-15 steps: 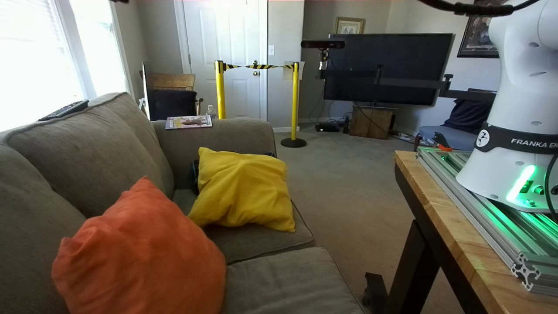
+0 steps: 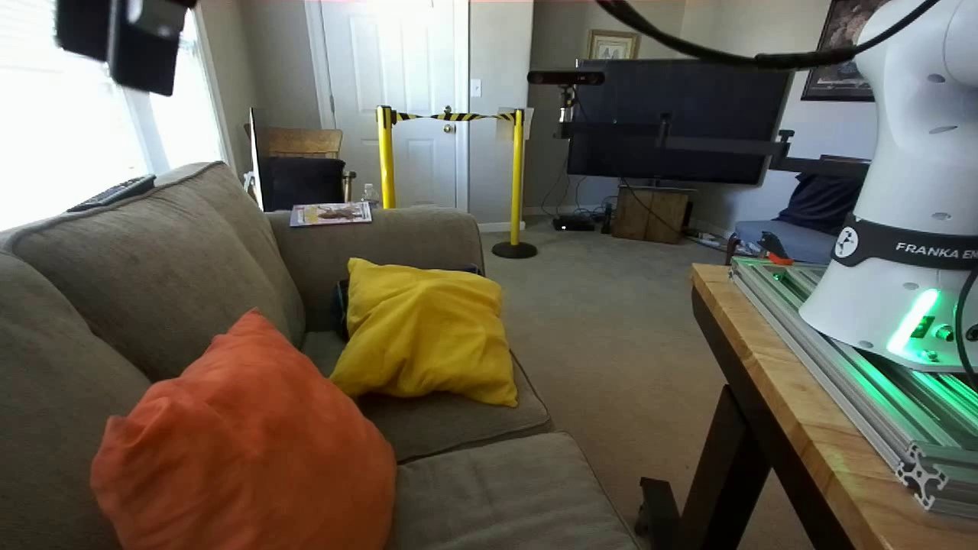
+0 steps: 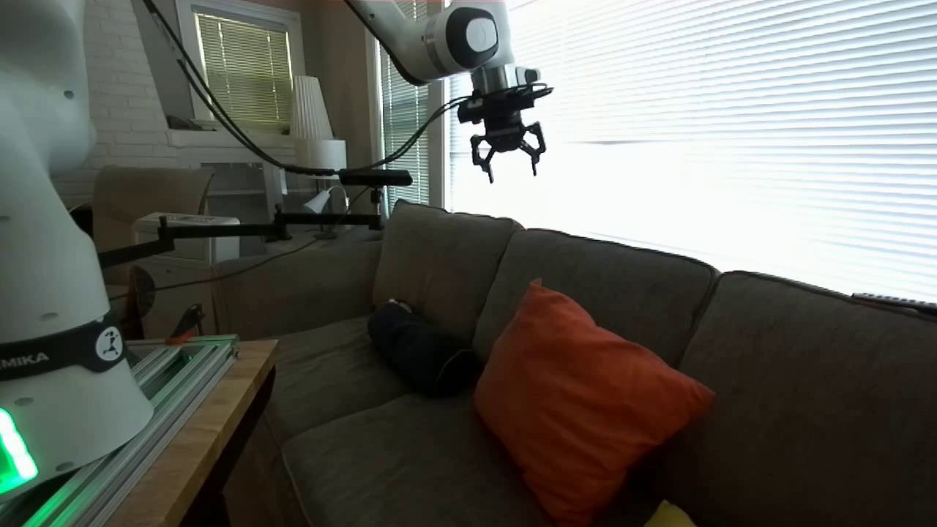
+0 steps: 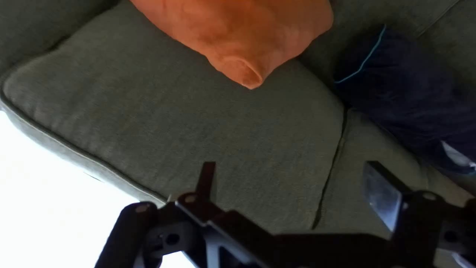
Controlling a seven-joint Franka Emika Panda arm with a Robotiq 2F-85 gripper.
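An orange pillow (image 2: 252, 440) leans on the couch, its upper corner pointing up against the backrest. My gripper (image 3: 513, 176) hangs high over the couch back, in front of the bright window, clear of every pillow. In the wrist view the gripper stands open, with only couch fabric seen far below between its fingers. From there the corner of the orange pillow (image 4: 250, 53) shows ahead of the fingers. A dark navy pillow (image 4: 415, 93) rests to its right, and lies on the seat in exterior view 2. A yellow pillow (image 2: 426, 334) sits towards the couch's far arm.
The grey-brown couch (image 3: 369, 439) runs beneath the arm. A wooden table (image 2: 825, 440) carries the robot base. A remote (image 2: 111, 193) lies on the backrest, a magazine (image 2: 331, 214) on the armrest. A black camera arm (image 3: 263, 228) reaches out near the table.
Part of the gripper has come down into the upper left of exterior view 1. The cable at the upper right hangs lower and further left. The pillows have not moved.
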